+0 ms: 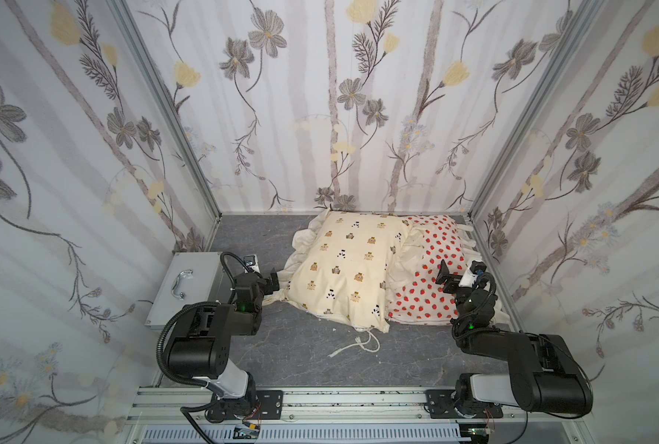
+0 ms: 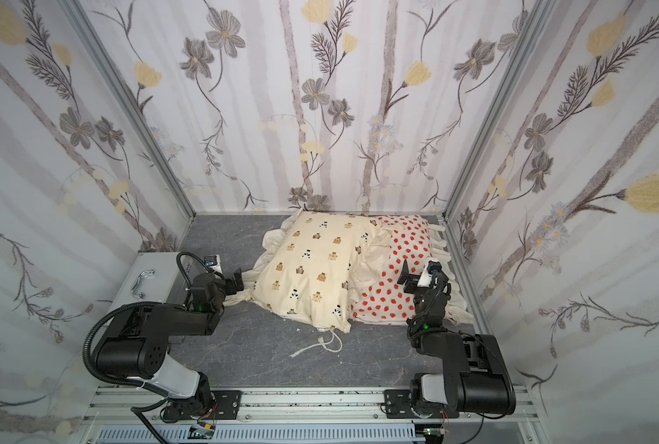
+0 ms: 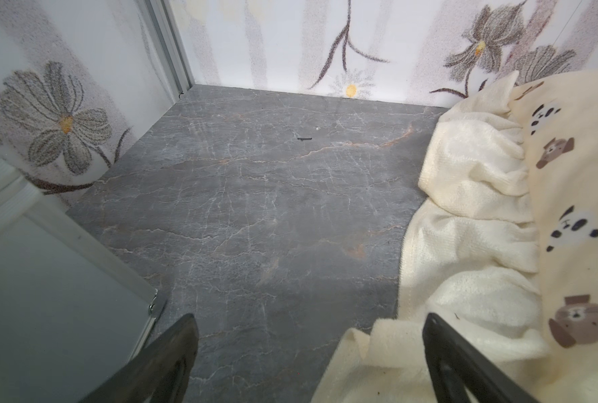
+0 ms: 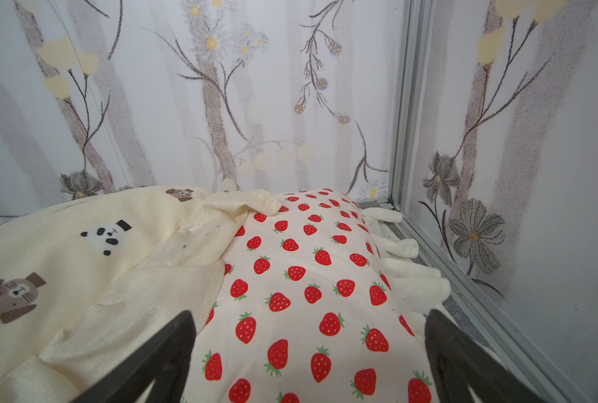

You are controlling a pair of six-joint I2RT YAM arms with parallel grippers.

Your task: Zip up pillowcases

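A cream pillowcase (image 1: 344, 266) with small animal prints and ruffled edges lies plump in the middle of the table. Its right ruffle overlaps a white pillowcase (image 1: 433, 292) covered in red strawberries. From the cream case's front edge a white cord (image 1: 359, 342) trails in a loop onto the table. Beside the left ruffle (image 3: 476, 221), my left gripper stands open, holding nothing. My right gripper is over the strawberry pillowcase, open with its fingers wide apart and empty. No zipper or slider can be made out in any view.
A grey-white case with a metal handle (image 1: 185, 285) sits at the left, close to my left arm. Walls enclose the back and sides. Bare grey table (image 1: 299, 355) lies in front of the pillows and at the back left.
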